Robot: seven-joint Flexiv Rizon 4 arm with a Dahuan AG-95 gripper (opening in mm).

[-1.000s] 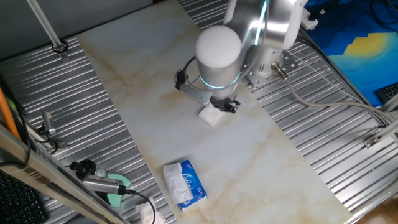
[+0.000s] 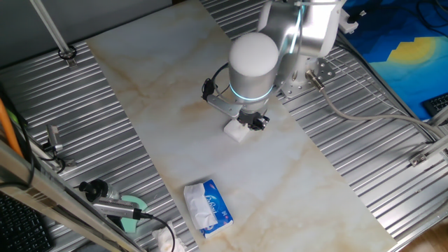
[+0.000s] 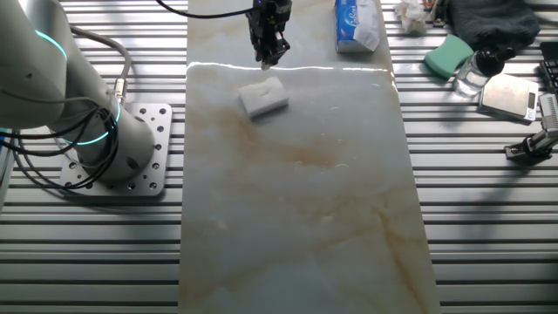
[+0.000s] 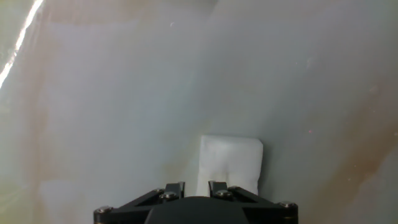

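A white block (image 3: pixel 263 97), sponge-like, lies flat on the marbled board (image 3: pixel 288 201). My gripper (image 3: pixel 268 59) is above the board and apart from the block, to its upper side in exterior view 2. From the wrist, the white block (image 4: pixel 232 158) shows just ahead of and below the fingertips, a little right of centre; its near end is hidden. A narrow gap separates the two fingers (image 4: pixel 221 192), and nothing is held in it. In exterior view 1 the gripper (image 2: pixel 255 123) partly covers the block (image 2: pixel 236 131).
A blue tissue pack (image 2: pixel 208 208) lies near the board's edge. Beyond that edge are a green item (image 3: pixel 448 56), a clear bottle (image 3: pixel 471 74) and a small scale (image 3: pixel 509 96) on the slatted table. Most of the board is clear.
Over the last second the arm and gripper have shifted slightly to the right and down in exterior view 1. The block and tissue pack stay put.
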